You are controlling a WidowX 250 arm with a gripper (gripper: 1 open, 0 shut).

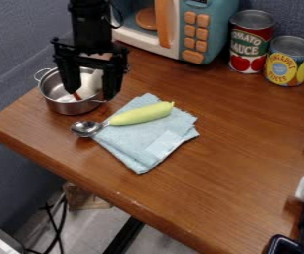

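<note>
My black gripper [91, 70] is over a steel pot [62, 101] at the back left of the table, its fingers reaching down into or just above it. A whitish object shows between or behind the fingers inside the pot; whether it is held I cannot tell. A light blue cloth [148, 152] lies right of the pot, with a yellow-handled metal spoon [85, 129] on it.
A toy microwave [195, 35] stands at the back, with a tomato can [249, 45] and a yellow can [287, 63] to its right. A dark appliance [298, 223] is at the right edge. The table's middle right is clear.
</note>
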